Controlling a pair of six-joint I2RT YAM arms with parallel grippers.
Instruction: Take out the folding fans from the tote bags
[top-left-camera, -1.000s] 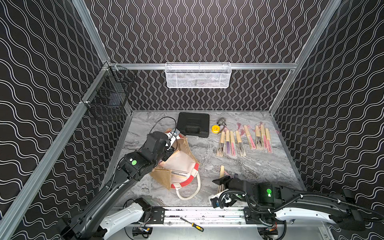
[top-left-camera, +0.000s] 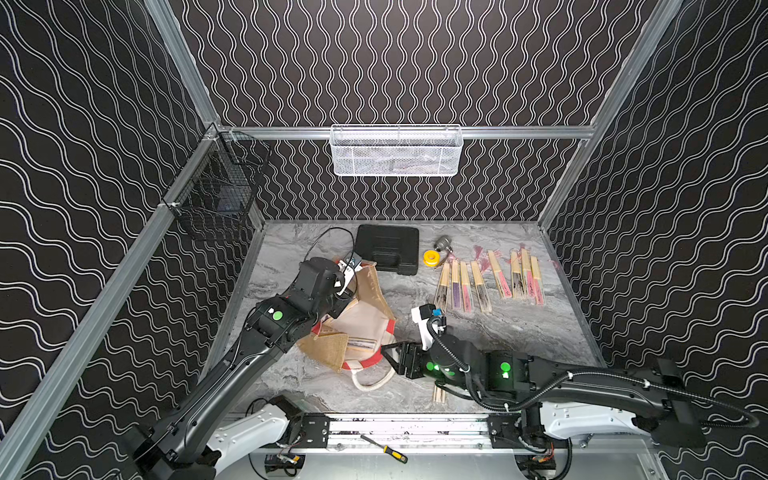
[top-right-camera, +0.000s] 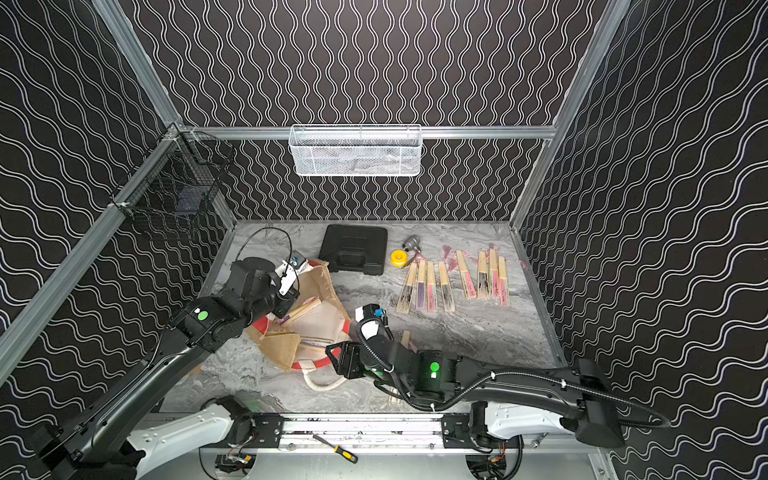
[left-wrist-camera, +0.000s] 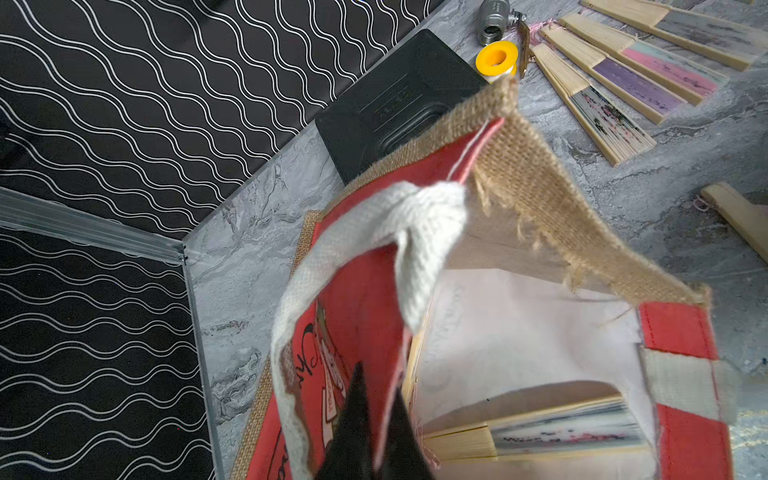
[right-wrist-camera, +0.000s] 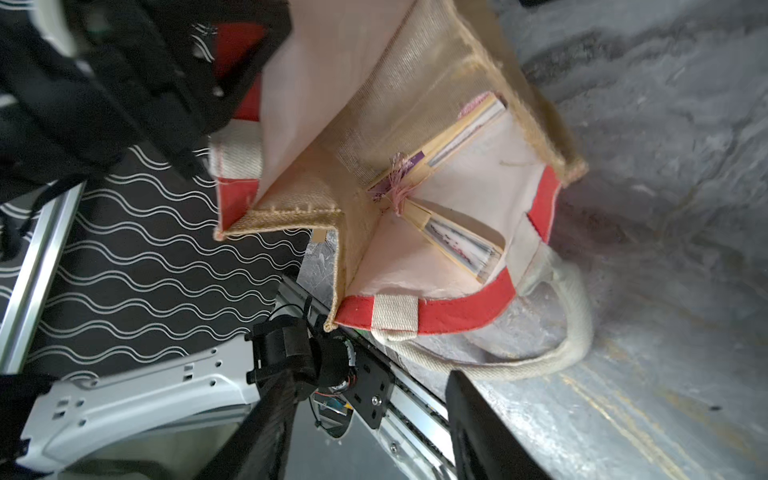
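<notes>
The tan and red tote bag (top-left-camera: 382, 300) lies with its mouth open on the left of the table. Three folding fans show inside it in the right wrist view: two side by side above and one below, with pink tassels where they meet. The left wrist view also shows a patterned fan (left-wrist-camera: 560, 432) on the pale lining. My left gripper is shut on the bag's red rim, holding that side up. At the bag's lower right edge, my right gripper is open, its fingers (right-wrist-camera: 472, 424) apart with nothing between them.
Several fans (top-left-camera: 497, 276) lie in a row at the back right. One fan (top-right-camera: 405, 340) is partly covered by the right arm. A black case (top-left-camera: 387, 249), yellow roll (top-left-camera: 432, 258) and metal fitting (top-left-camera: 444, 242) sit behind. The bag's white handle (right-wrist-camera: 580, 320) loops out over the table.
My right gripper has swung left from the fan at the front of the table to the bag's edge. The left arm has shifted slightly, still at the bag's rim.
</notes>
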